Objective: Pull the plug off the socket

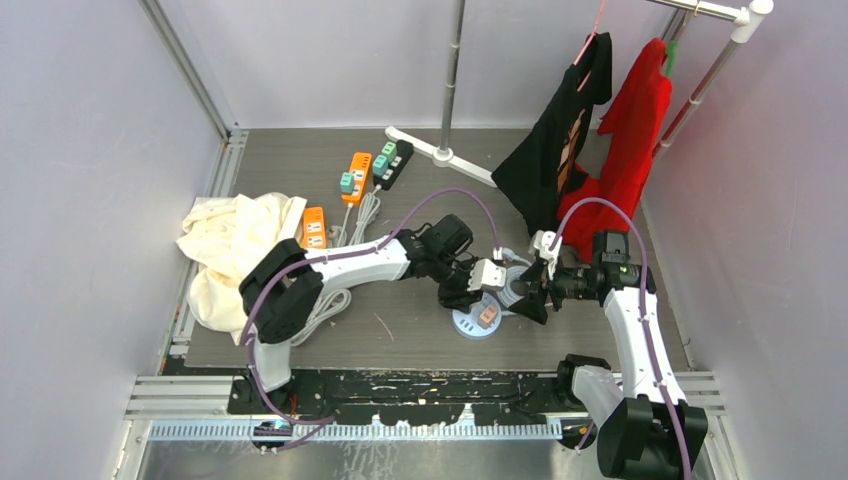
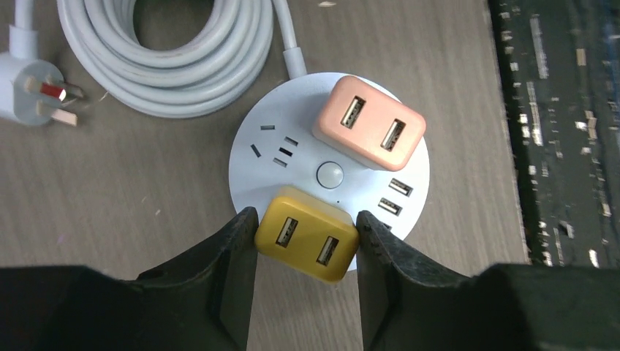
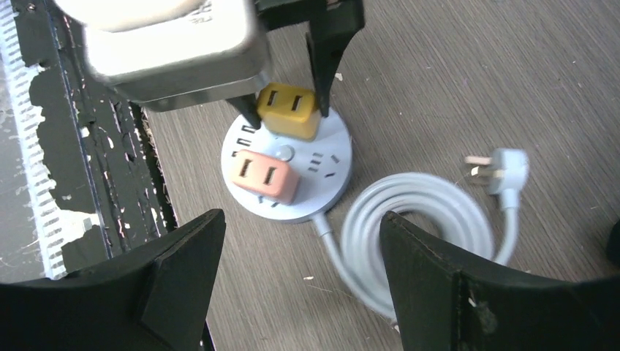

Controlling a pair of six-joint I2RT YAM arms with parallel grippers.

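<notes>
A round white socket (image 2: 256,175) lies on the table, with a yellow plug (image 2: 301,232) and a pink plug (image 2: 371,123) on its top face. My left gripper is shut on the yellow plug, one finger against each side. Whether that plug still sits fully in its slots cannot be made out. In the right wrist view the same yellow plug (image 3: 292,102) shows between the left arm's dark fingers. My right gripper is part open with nothing between its fingers, over the table beside the socket and its coiled cord (image 3: 409,190).
The cord's own three-pin plug (image 3: 504,172) lies loose beside the coil. In the top view, a cream cloth (image 1: 235,245), orange power strips (image 1: 357,180) and a black strip (image 1: 398,165) stand left and behind. Clothes (image 1: 640,120) hang at the right.
</notes>
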